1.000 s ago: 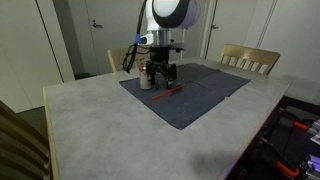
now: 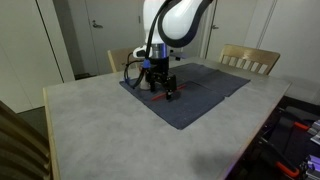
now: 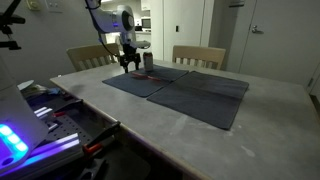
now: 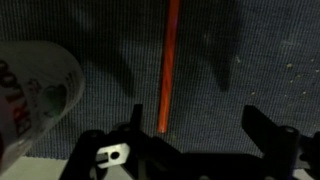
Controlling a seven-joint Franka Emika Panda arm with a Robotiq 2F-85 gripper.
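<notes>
A thin red stick (image 4: 168, 72) lies on the dark mat, running lengthwise between my two fingers in the wrist view. My gripper is open above it, and the stick is nearer the left finger (image 4: 132, 132). In exterior view 1 the gripper (image 2: 166, 90) hangs low over the red stick (image 2: 158, 97), hiding part of it. The exact height above the mat is hard to tell.
A can with a printed label (image 4: 38, 95) stands close on the left in the wrist view; exterior view 2 shows the can (image 3: 148, 59) beside the arm. Dark mats (image 3: 205, 98) cover part of the white table (image 2: 105, 130), whose front is clear. Chairs (image 3: 200, 58) stand around it.
The gripper has come down toward the red stick over the last second, and the arm now covers more of the can. The stick has not visibly moved.
</notes>
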